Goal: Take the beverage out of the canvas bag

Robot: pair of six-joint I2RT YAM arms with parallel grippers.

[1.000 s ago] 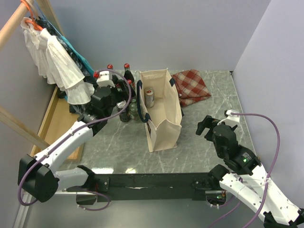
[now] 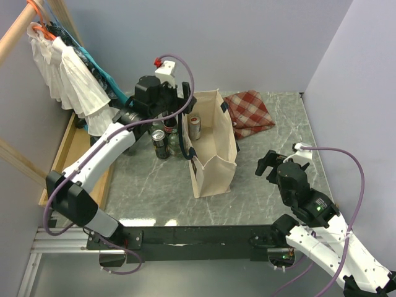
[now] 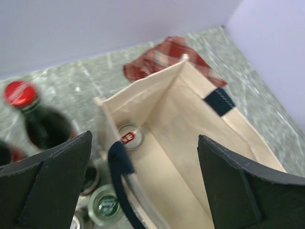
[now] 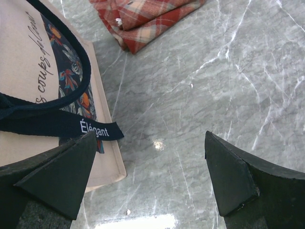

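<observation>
An upright cream canvas bag [image 2: 216, 176] stands open on the grey marble counter. One can [image 2: 194, 127] is inside it, near the left wall; the left wrist view shows the top of this can [image 3: 130, 136] at the far inner corner. Above the bag's left edge hovers my left gripper [image 2: 189, 98], open, with nothing between its fingers. To the right of the bag, my right gripper [image 2: 264, 171] is open and empty over bare counter. In the right wrist view the bag's printed side [image 4: 78, 95] and dark straps appear at the left.
Left of the bag, bottles and cans cluster closely, among them a red-capped bottle [image 3: 43, 117] and a dark can [image 2: 159, 144]. A red plaid cloth [image 2: 249, 113] lies behind on the right. Clothes [image 2: 83, 80] hang at the left. The counter's front is clear.
My left arm has swung rightward, carrying its gripper from over the bottles to the bag's left edge. The right arm, the bag and the can inside it have stayed put.
</observation>
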